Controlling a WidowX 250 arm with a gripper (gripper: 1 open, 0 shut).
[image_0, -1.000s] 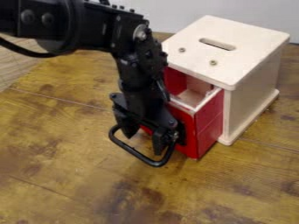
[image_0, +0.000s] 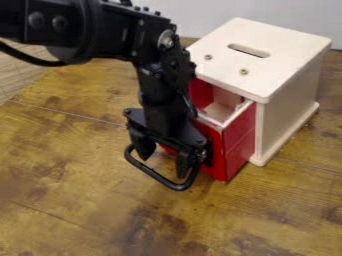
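Note:
My black gripper (image_0: 167, 150) hangs from the arm at the centre, low beside the red drawer front (image_0: 234, 150) of a white wooden cabinet (image_0: 278, 70). The drawer stands pulled out, with a pale interior showing at its top. The gripper overlaps the drawer's left part, so whether it touches it and how its fingers stand cannot be seen clearly.
The wooden floor (image_0: 80, 210) is clear to the left, in front and at the right. A pale wall runs along the back, behind the cabinet.
The gripper has shifted very slightly to the right; the cabinet and drawer look unchanged.

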